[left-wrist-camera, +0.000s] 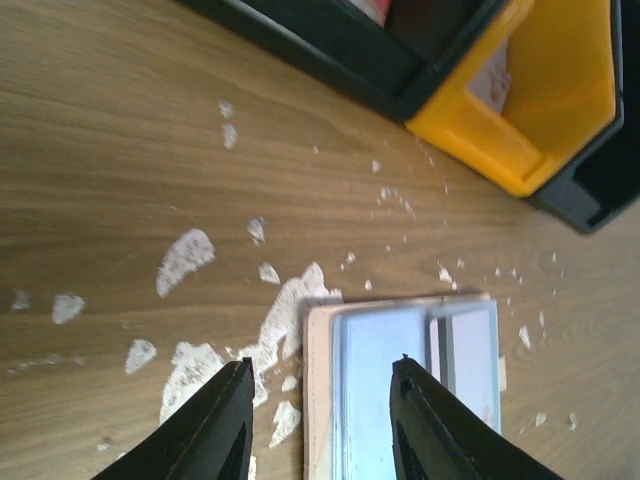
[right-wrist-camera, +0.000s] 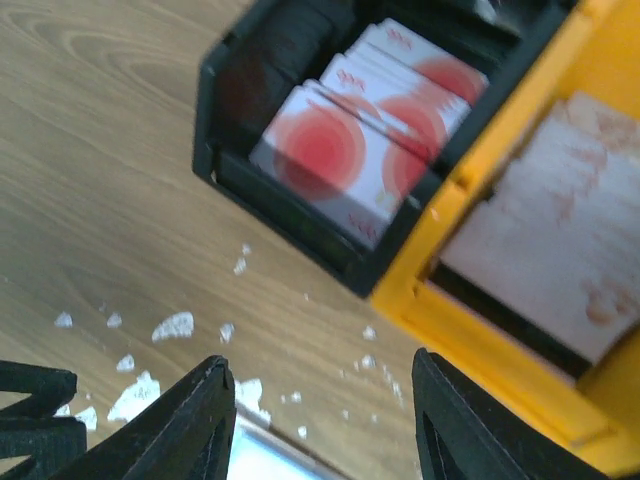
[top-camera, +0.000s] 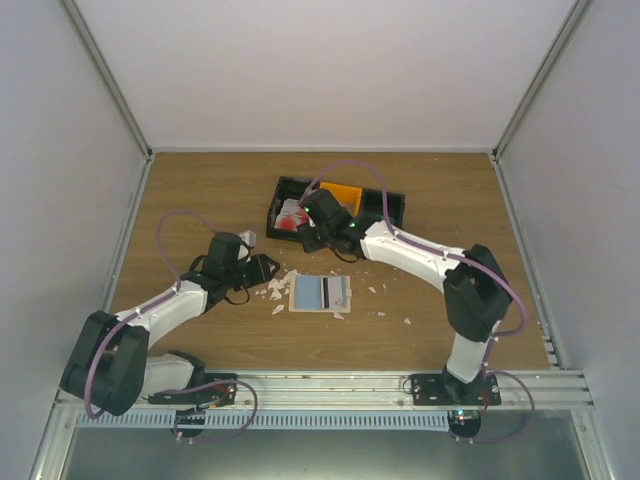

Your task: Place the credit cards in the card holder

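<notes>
The card holder (top-camera: 308, 292), light blue with a tan edge, lies flat on the table in the top view. In the left wrist view the same holder (left-wrist-camera: 386, 380) shows below and between my left gripper's fingers. That left gripper (top-camera: 270, 268) is part open at the holder's upper left, empty. My right gripper (top-camera: 308, 240) hangs by the bins' front edge; its fingers (right-wrist-camera: 200, 415) are apart with nothing between. White cards with red circles (right-wrist-camera: 320, 145) lie in the black left bin, and pale cards (right-wrist-camera: 550, 235) in the yellow bin.
The black bin (top-camera: 272, 215), the yellow bin (right-wrist-camera: 440, 230) and another black bin (top-camera: 397, 210) stand in a row at the back. White flakes or worn patches (left-wrist-camera: 190, 375) dot the wood. The table's front right is clear.
</notes>
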